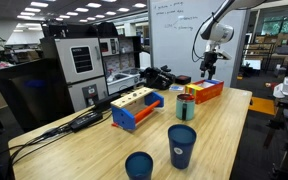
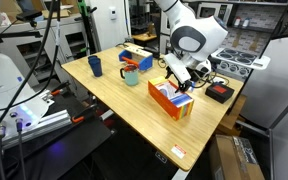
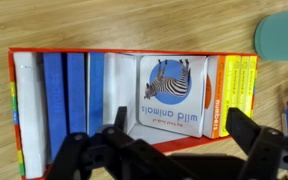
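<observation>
A red-edged box (image 3: pixel 154 51) fills much of the wrist view. A zebra-pictured "wild animals" book (image 3: pixel 170 92) lies in its middle, with blue books (image 3: pixel 76 92) and a white book to the left and orange and yellow books (image 3: pixel 240 82) to the right. My gripper is open over the box's near side, nothing visible between its fingers. In exterior view 1 the arm reaches down at the red box (image 1: pixel 204 91) on the far part of the table. Whether the fingertips touch anything cannot be told.
Next to the box stands a green mug (image 3: pixel 282 36). Two dark blue cups (image 1: pixel 182 146) and a wooden toy bench with blue ends (image 1: pixel 136 104) are farther along the table. In exterior view 2, the table's front right is clear.
</observation>
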